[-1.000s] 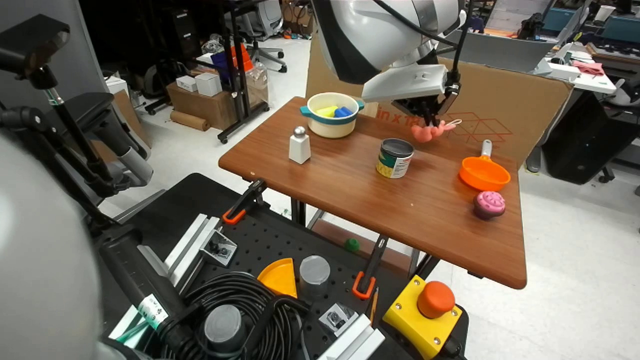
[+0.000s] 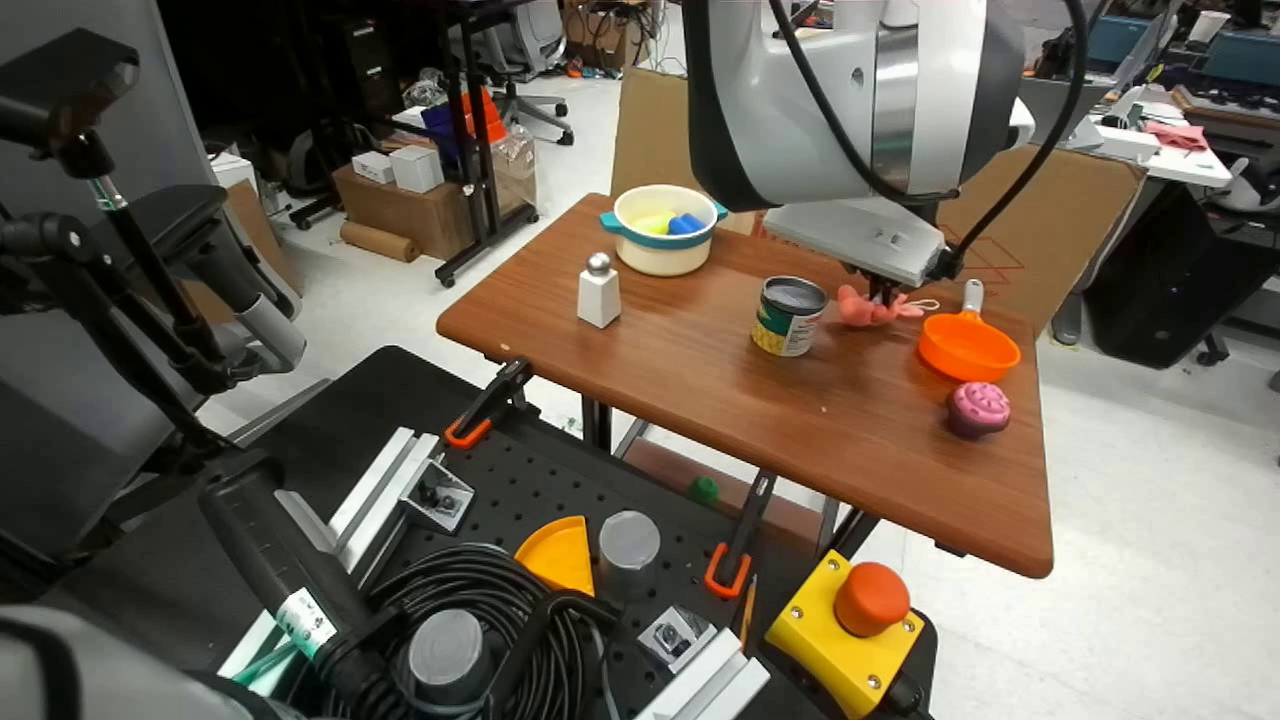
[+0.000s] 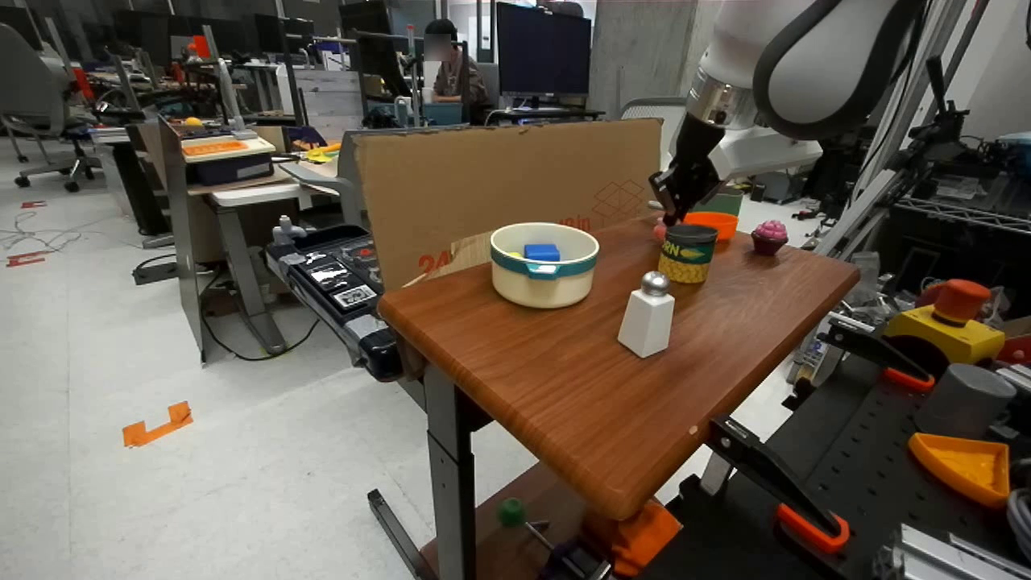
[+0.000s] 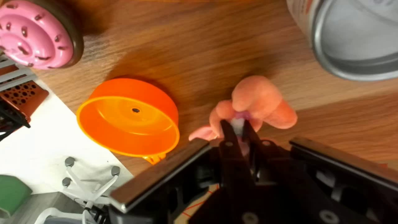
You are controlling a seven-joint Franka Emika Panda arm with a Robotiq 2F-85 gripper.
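A soft-looking pink toy point(image 4: 257, 95) with rounded lobes is held at its middle by my gripper, whose narrow black fingers are shut on it. Something white shows between the fingertips. In exterior view 1 the toy point(image 2: 860, 308) is low over the back right of the table, between the can and the orange pan, a pale loop trailing from its right end. Whether it touches the wood I cannot tell. In exterior view 2 the can mostly hides it.
The can point(image 2: 786, 318) is close on one side, the orange pan point(image 2: 969, 348) on the other, with a pink-topped cupcake point(image 2: 978, 409) in front of the pan. Further left stand a white shaker point(image 2: 599, 294) and a cream pot point(image 2: 663, 254). Cardboard point(image 2: 1032, 228) walls the back edge. The table's front middle is clear.
My gripper has come down and slightly to the right, still shut on the pink toy, and the toy now sits lower, nearer the table surface. The other table objects have stayed put.
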